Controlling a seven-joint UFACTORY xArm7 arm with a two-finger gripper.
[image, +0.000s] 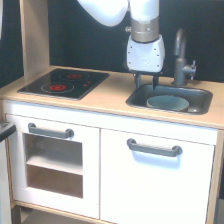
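Observation:
My gripper (147, 80) hangs down from the white arm just behind the left side of the sink (134, 98) in the camera view. Its two dark fingertips stand apart, and nothing shows between them. A teal round dish (167, 103) lies in the dark sink basin, to the right of and below the gripper, apart from it. The inside of the dish is too small to make out well.
A dark tap (180, 60) rises behind the sink, right of the arm. On the left is a flat black hob (64, 84) with red rings. Bare wooden counter (112, 92) lies between hob and sink. White cupboard doors (155, 185) with dark handles are below.

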